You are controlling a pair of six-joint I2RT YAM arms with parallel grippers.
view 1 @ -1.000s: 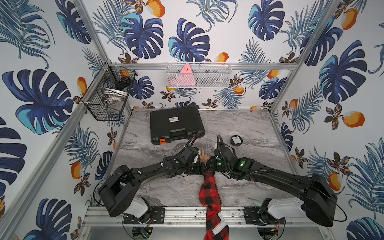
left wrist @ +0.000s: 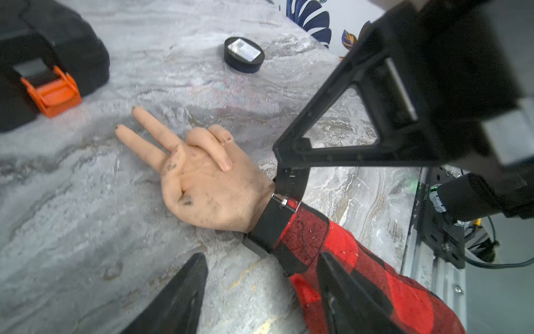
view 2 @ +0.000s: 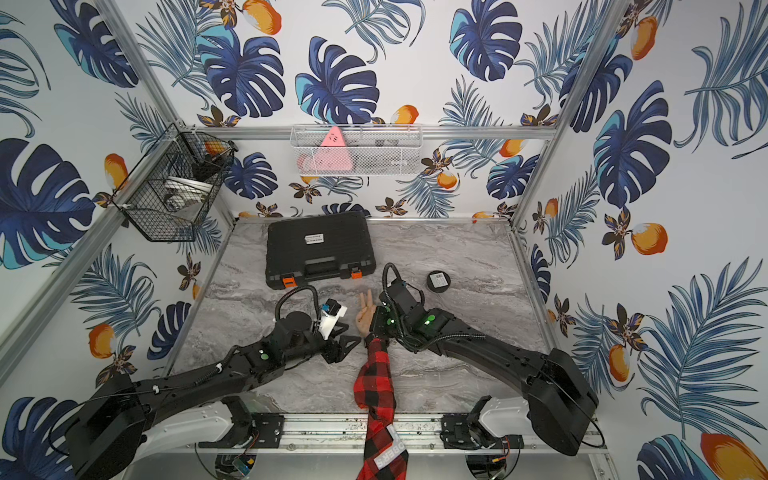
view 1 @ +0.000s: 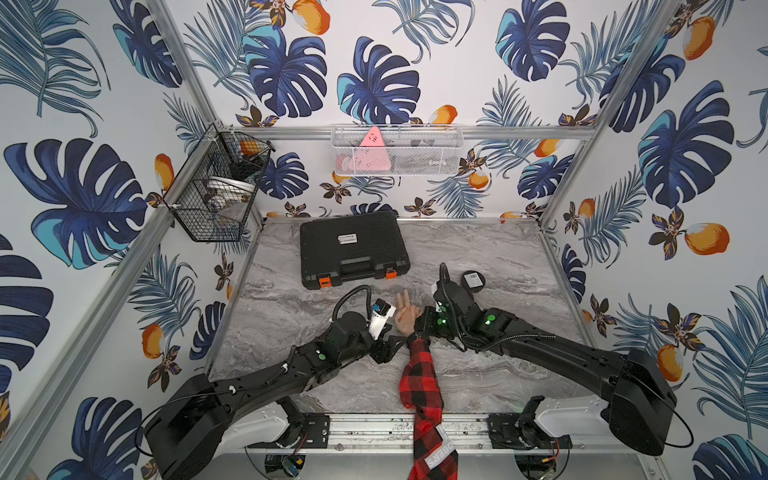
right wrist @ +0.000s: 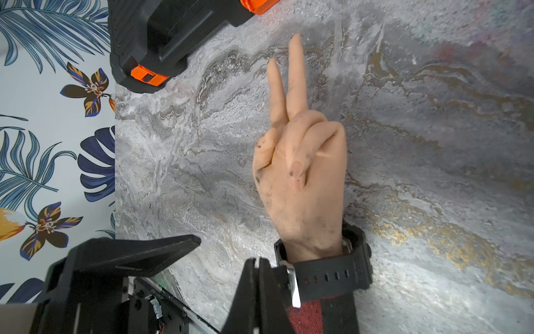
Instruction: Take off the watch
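The black watch (right wrist: 331, 274) is around the wrist of a fake hand (right wrist: 306, 183) that lies palm up in a red-black checked sleeve (left wrist: 356, 253). A silver buckle (right wrist: 293, 285) shows on its strap. My right gripper is shut beside the buckle; in the left wrist view the strap's loose end (left wrist: 292, 181) rises to its fingertips and looks pinched there. To the left of the wrist and apart from it, my left gripper stands part open, nothing between its fingers. The watch's face cannot be made out.
A black case (view 1: 354, 246) with orange latches lies at the back left. Beyond the right gripper sits a round black object (view 1: 473, 281) with a white label. Bare table (view 1: 512, 248) lies at the back right.
My left gripper has drawn back left from the wrist and turned, its white part now showing. The right arm has barely shifted to the right, and the hand and sleeve have moved slightly.
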